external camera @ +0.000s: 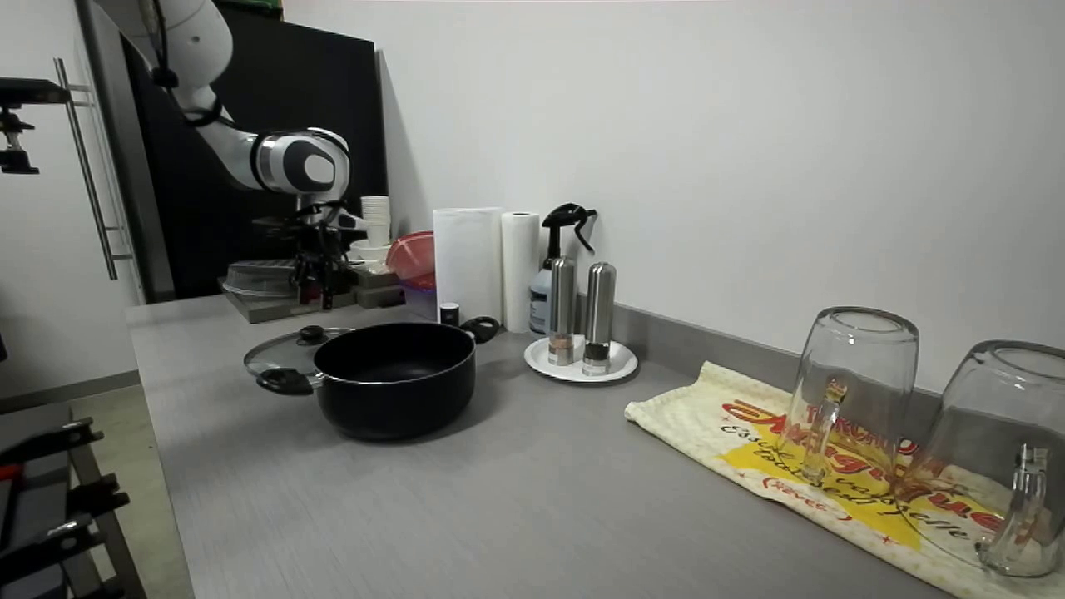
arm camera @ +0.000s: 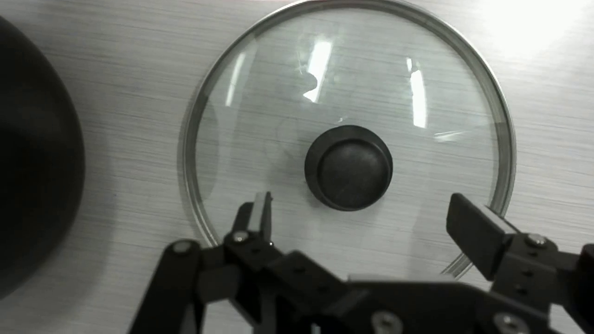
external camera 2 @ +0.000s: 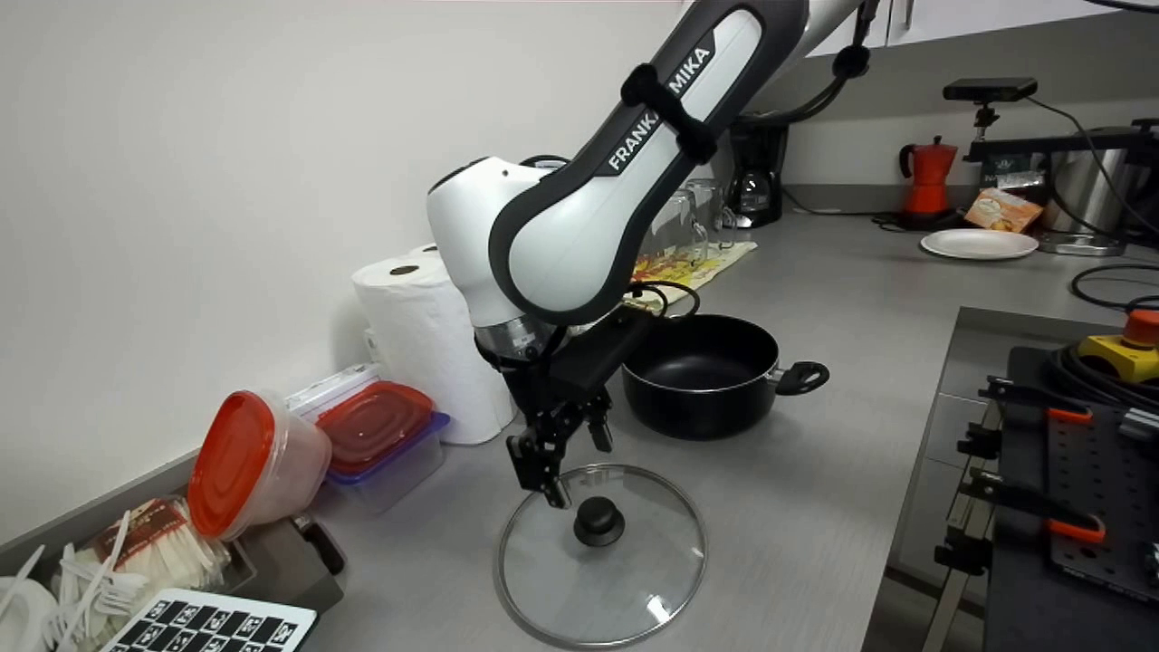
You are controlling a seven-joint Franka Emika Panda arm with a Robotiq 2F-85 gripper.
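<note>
A round glass lid (external camera 2: 608, 592) with a metal rim lies flat on the counter. Its black knob (arm camera: 349, 168) faces up, seen between and beyond my fingertips in the wrist view. My gripper stands open above the lid, its fingers wide apart and nothing between them. In exterior view 2 the gripper (external camera 2: 579, 465) hangs over the lid's far side, close to the knob but apart from it. A black two-handled pot (external camera: 396, 394) stands upright beside the lid, without a cover and looking empty.
Paper towel rolls (external camera 2: 431, 326) and lidded plastic boxes (external camera 2: 261, 456) line the wall near the arm. Two steel grinders stand on a white plate (external camera: 581, 369); glass mugs (external camera: 849, 399) rest on a cloth. The counter in front of the pot is bare.
</note>
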